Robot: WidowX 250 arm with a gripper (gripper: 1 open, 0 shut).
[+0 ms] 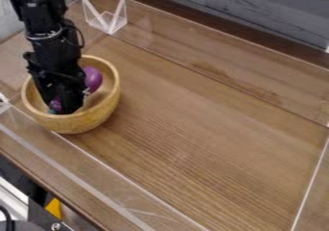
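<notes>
A round wooden bowl [90, 115] sits at the left edge of the tabletop. My black gripper [58, 100] reaches down into it from above, its fingers low inside the bowl. A purple object shows in the bowl, held by my gripper, one [91, 78] end to the right of the fingers and some purple to the left of them. The fingertips are mostly hidden by the black parts and the bowl.
A clear plastic piece [103, 15] is at the back left. The wooden table [213, 129] is bare across the middle and right. A wall runs along the back.
</notes>
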